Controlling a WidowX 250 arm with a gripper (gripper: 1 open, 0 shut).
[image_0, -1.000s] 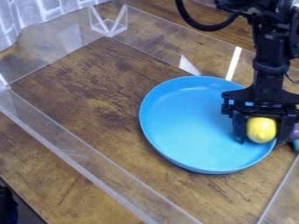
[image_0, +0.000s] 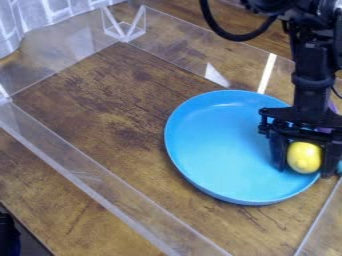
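A round blue plate (image_0: 225, 148) lies on the wooden table in the camera view. Over its right part the black gripper (image_0: 301, 150) reaches down from the top right, its fingers around a yellow ball-like object (image_0: 303, 157) at the plate's right edge. Whether the fingers press on it or only surround it is hard to tell.
Clear plastic walls (image_0: 94, 180) edge the wooden table (image_0: 107, 110). A purple eggplant-like object with a teal end sits partly hidden behind the gripper at the far right. The table left of the plate is bare.
The plate has shifted slightly to the right. The gripper and yellow object have moved slightly right as well.
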